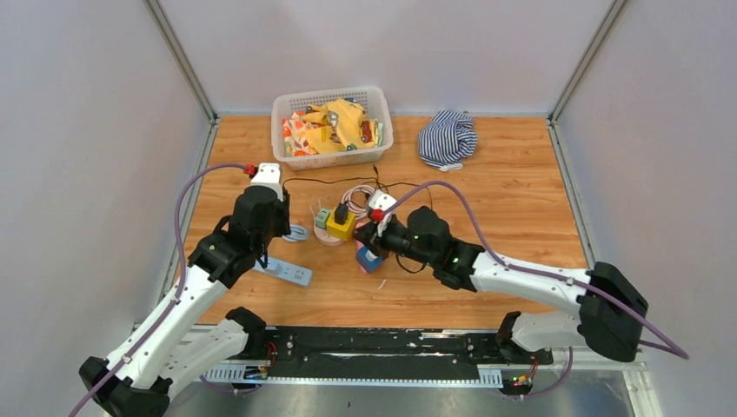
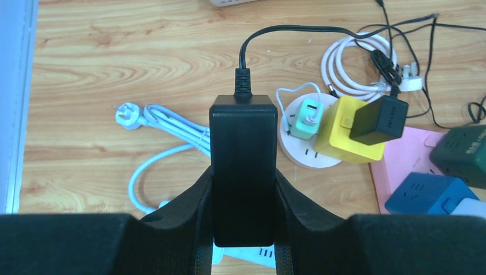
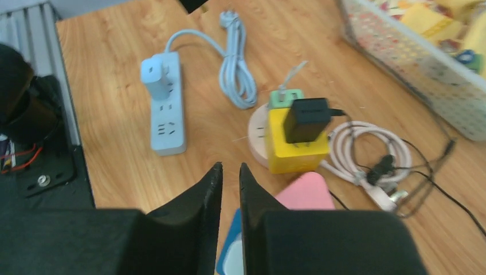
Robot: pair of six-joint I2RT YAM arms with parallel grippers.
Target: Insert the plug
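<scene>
A black power adapter (image 2: 243, 172) with its cord leaving the far end is in the left wrist view, my left gripper shut on it. Its prongs cannot be made out there. The pale blue power strip (image 3: 168, 126) lies flat, a light blue cube plug (image 3: 153, 74) standing in its far end and free sockets at the near end. In the left wrist view the adapter hides part of the strip (image 2: 252, 255). My right gripper is slightly open, a narrow empty gap between its fingers, above the blue-and-pink adapter block.
A round white socket base (image 2: 312, 157) carries a yellow block (image 3: 295, 154) with a black adapter (image 3: 308, 119). Coiled white cable (image 2: 332, 63) and thin black cords lie behind. A basket (image 1: 333, 161) and striped cloth (image 1: 448, 139) stand at the back. Table front right is clear.
</scene>
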